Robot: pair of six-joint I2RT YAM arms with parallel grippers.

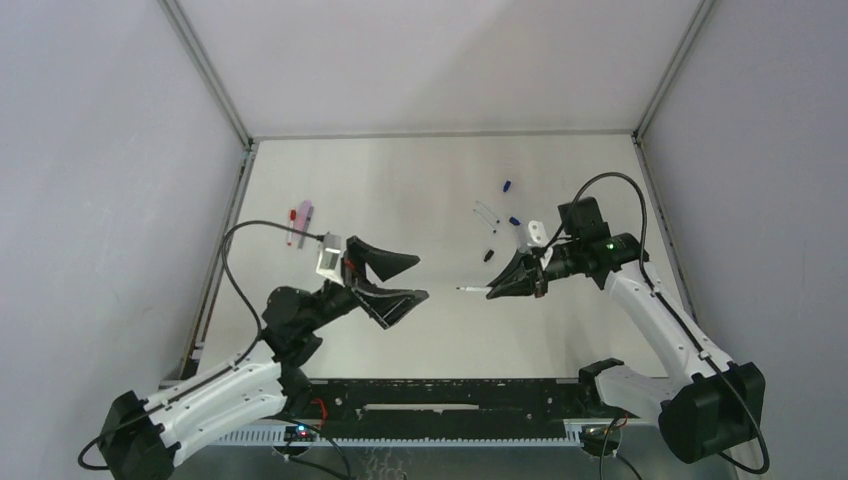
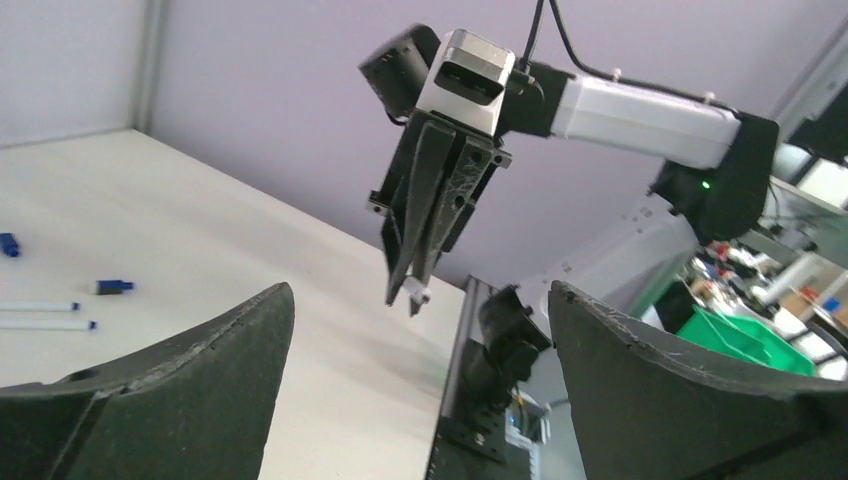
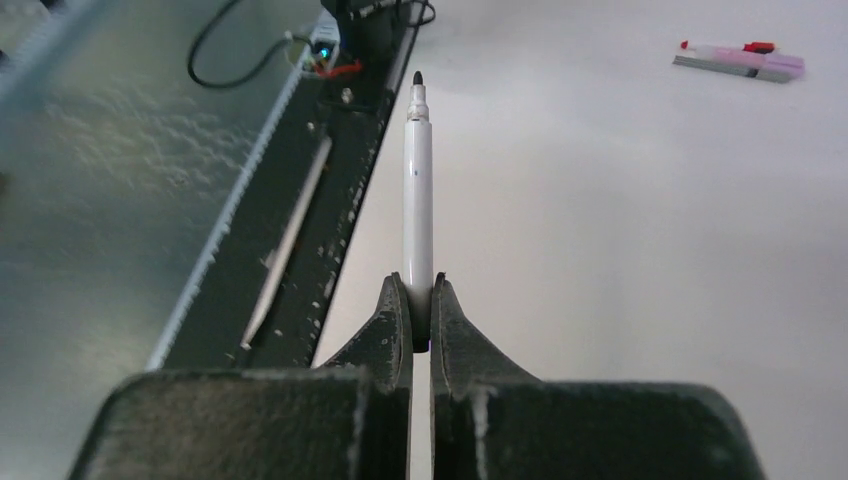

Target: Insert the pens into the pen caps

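My right gripper is shut on a white pen (image 3: pixel 417 190), its black tip bare and pointing outward; in the top view it points left over the mid-table. My left gripper (image 1: pixel 404 285) stands open to its left, nothing between its fingers. Dark blue caps (image 1: pixel 507 186) and a dark cap (image 1: pixel 488 255) lie at the back right, near two pale pens (image 2: pixel 45 324). A red-capped pen (image 1: pixel 292 226) lies at the left beside a pink item (image 1: pixel 304 215) and a grey one.
The white table (image 1: pixel 420 180) is clear at the back middle and the front. A black strip (image 1: pixel 450 395) runs along the front edge. Walls stand at the sides and back.
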